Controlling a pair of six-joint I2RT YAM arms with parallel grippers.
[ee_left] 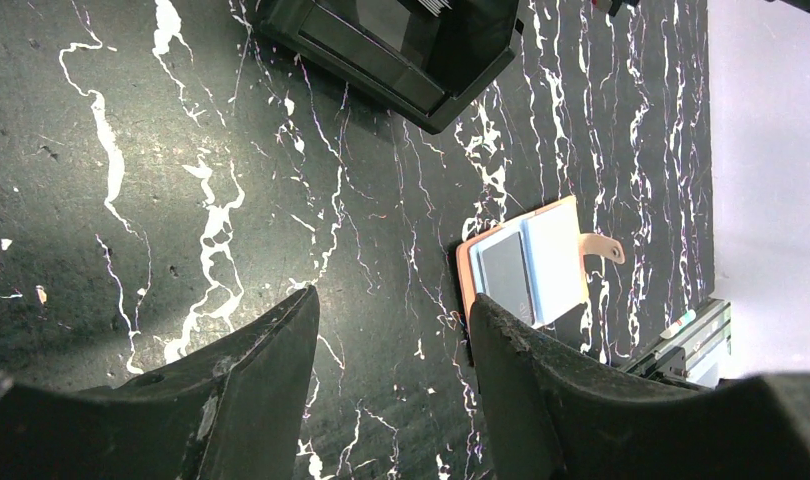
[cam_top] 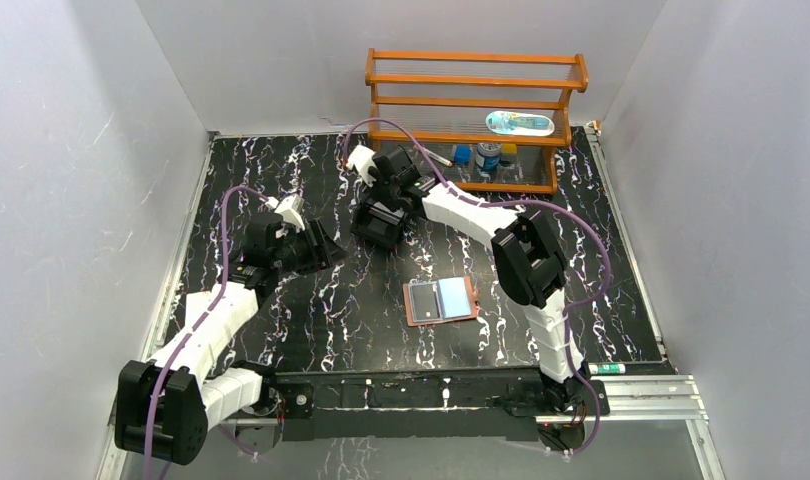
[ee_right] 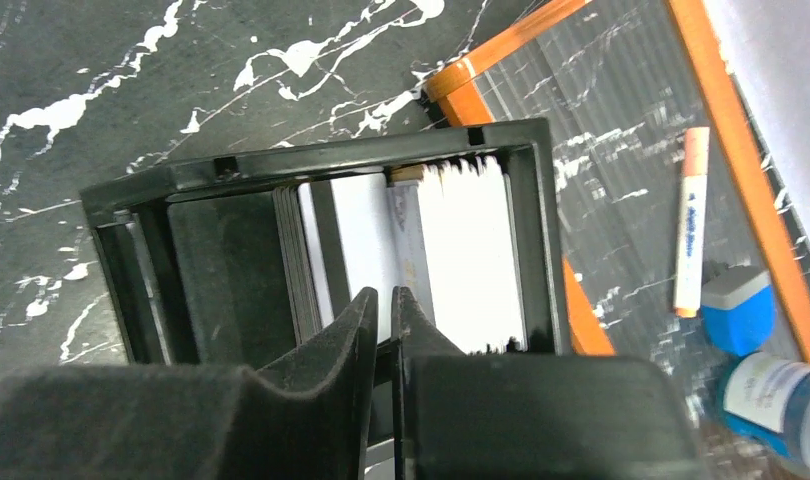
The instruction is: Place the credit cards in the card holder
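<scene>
Below center in the top view, the brown card holder [cam_top: 408,312] lies spread open; it also shows right of center in the left wrist view [ee_left: 465,262]. The black box [ee_right: 311,157] contains a row of upright cards, including a white card [ee_right: 366,230] and several white edges packed at its right side. Over this row is my right gripper, its fingertips close together at the white card; whether a card is pinched between them is unclear. My left gripper hangs over bare table left of the holder, fingers wide apart and empty.
Behind the box stands a wooden rack [cam_top: 476,138] with a marker [ee_right: 691,225], a blue-and-grey item [ee_right: 738,325] and a jar [ee_right: 771,400] on its low shelf. Dark marbled tabletop is clear between the left gripper and the card holder.
</scene>
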